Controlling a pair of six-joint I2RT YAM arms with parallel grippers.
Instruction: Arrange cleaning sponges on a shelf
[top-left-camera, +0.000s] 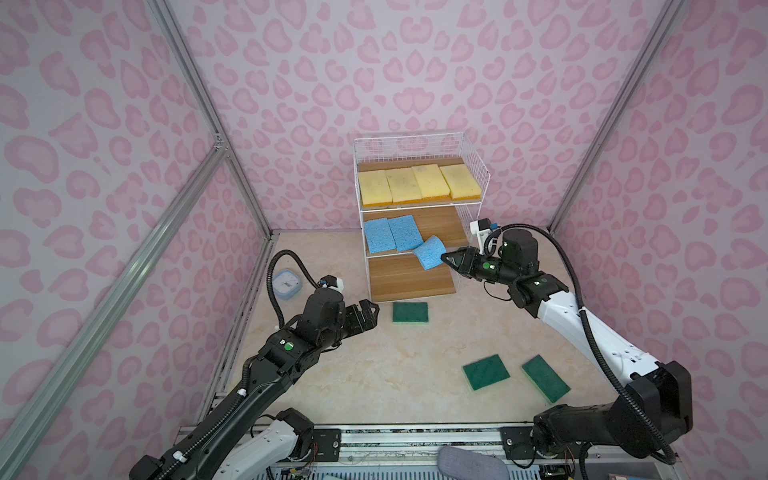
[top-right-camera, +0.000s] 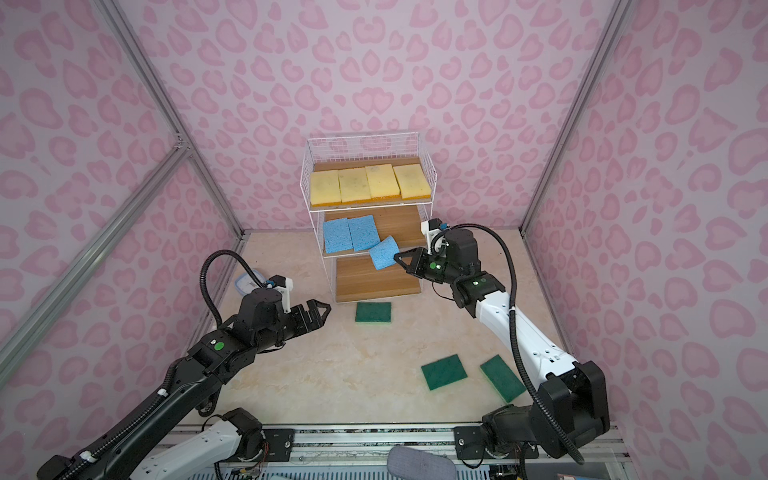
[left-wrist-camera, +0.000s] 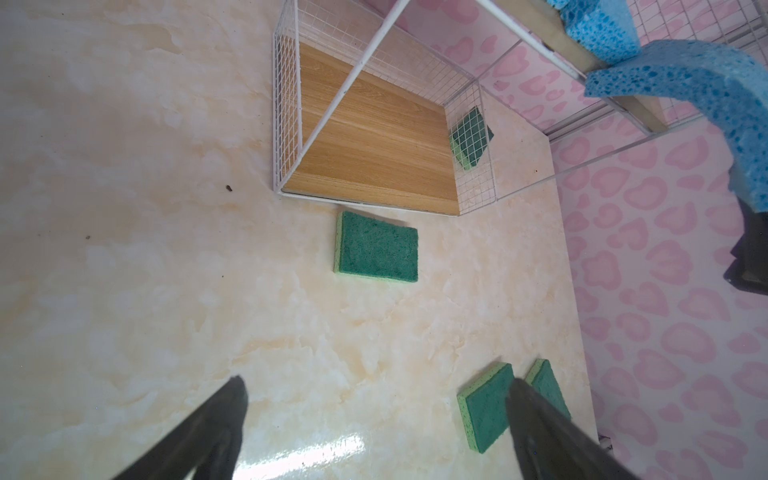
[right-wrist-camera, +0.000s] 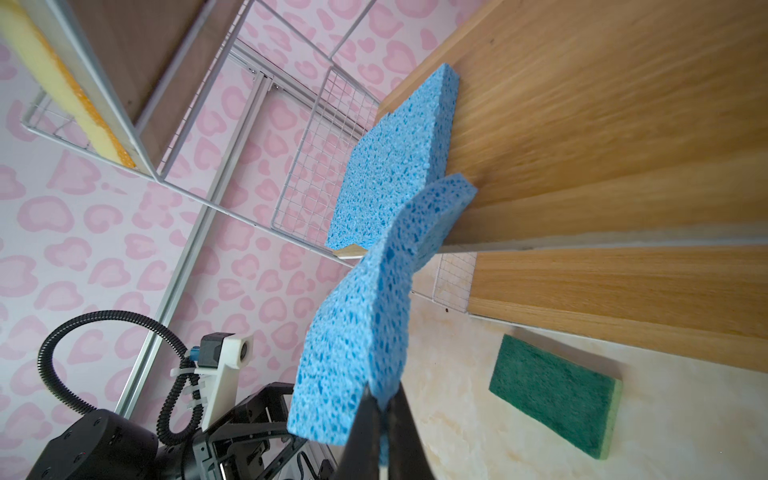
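Note:
A three-tier wire shelf holds a row of yellow sponges (top-left-camera: 404, 185) on top and two blue sponges (top-left-camera: 405, 233) at the middle tier's left. My right gripper (top-right-camera: 401, 257) is shut on a third blue sponge (right-wrist-camera: 340, 344), bent, pinched at its lower end, at the front edge of the middle tier (right-wrist-camera: 600, 136), right of the other two. My left gripper (top-left-camera: 364, 314) stands open and empty, left of the shelf's front, above the floor. The bottom tier (left-wrist-camera: 376, 128) is bare wood.
A green sponge (left-wrist-camera: 376, 248) lies before the shelf, two more (top-left-camera: 485, 371) at front right, another (left-wrist-camera: 472, 137) behind the right side mesh. A blue clock-like object (top-left-camera: 285, 283) sits at left. The middle floor is mostly clear.

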